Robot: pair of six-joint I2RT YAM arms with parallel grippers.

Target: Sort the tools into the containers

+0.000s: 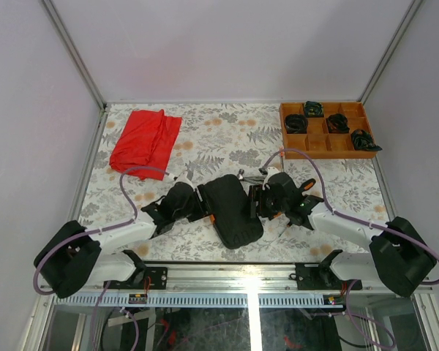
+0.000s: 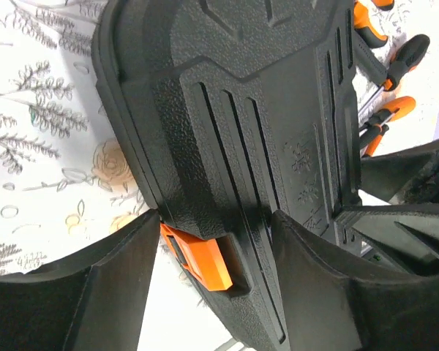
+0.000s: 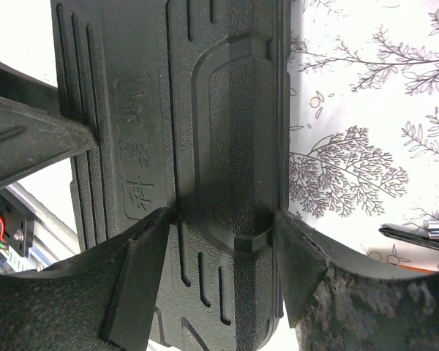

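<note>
The black tool case (image 1: 232, 212) lies closed on the patterned table between my two grippers, its orange latch (image 2: 208, 263) on the left side. At its left edge, my left gripper has its fingers parted, with the case wall and latch side between them. My right gripper likewise straddles the right edge, fingers apart. Whether either presses firmly on the case cannot be made out. Orange-and-black handled tools (image 2: 388, 102) lie to the right of the case, partly hidden by the right arm in the top view.
An orange compartment tray (image 1: 316, 143) at the back right holds several dark coiled bundles (image 1: 296, 123). A red cloth (image 1: 145, 142) lies at the back left. The table's middle back is bare. A metal rail (image 1: 219, 270) runs along the front edge.
</note>
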